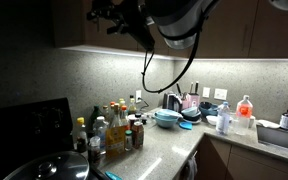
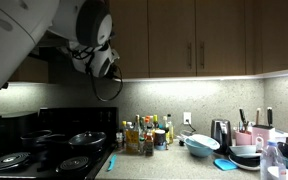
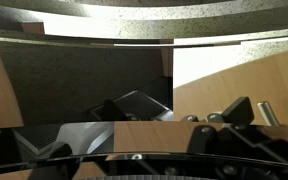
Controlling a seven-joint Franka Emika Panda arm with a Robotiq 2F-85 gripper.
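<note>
High in front of the wooden upper cabinets point(image 2: 169, 40), my gripper point(image 1: 103, 22) hangs well above the counter. In exterior view 2 the arm reaches in from the upper left, and the gripper point(image 2: 107, 62) is near the cabinets' lower left edge, though whether it touches them is unclear. Dark finger parts stand wide apart along the bottom of the wrist view, so the gripper is open with nothing visible between them. A wooden surface point(image 3: 249, 88) and a dark panel fill much of that view.
Below stand several bottles point(image 2: 149, 134), beside a black stove point(image 2: 49, 145) with a lidded pan point(image 2: 88, 139). Farther right are bowls point(image 2: 198, 146), a toaster point(image 2: 221, 132) and a water jug point(image 2: 272, 160). A cable point(image 1: 167, 88) loops below the arm. The front counter has clear space.
</note>
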